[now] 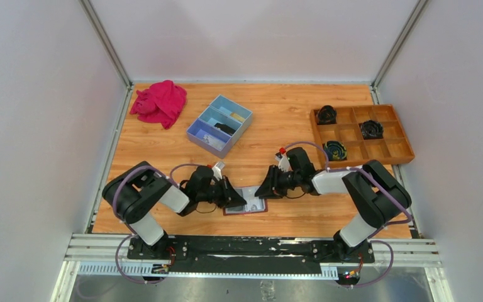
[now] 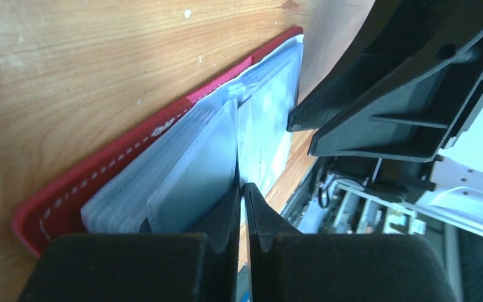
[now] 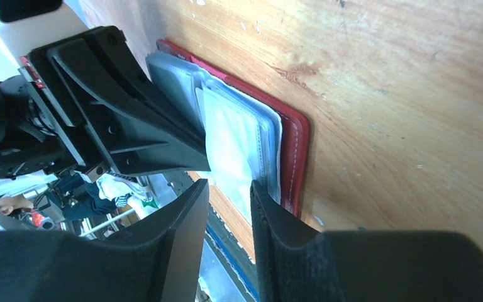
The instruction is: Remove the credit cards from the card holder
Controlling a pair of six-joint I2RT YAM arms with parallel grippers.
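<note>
The card holder [image 1: 253,207] lies spread on the table between both arms, partly covered by the grippers. It has a dark red cover [image 2: 110,157] with stitched edges and clear plastic sleeves [image 2: 195,173], one of them raised in the left wrist view. My left gripper is shut with its tips at that raised sleeve's edge; I cannot tell whether the thin plastic is between them. My right gripper is part open over the holder's other half, a gap between its fingertips and a whitish sleeve [image 3: 229,135] just beyond. No separate card stands out.
A blue-grey divided box [image 1: 220,126] stands behind the holder, with small items inside. At the back left lies a pink cloth [image 1: 161,102]. A wooden tray [image 1: 349,132] with dark coils sits at the right. The front table strip is clear.
</note>
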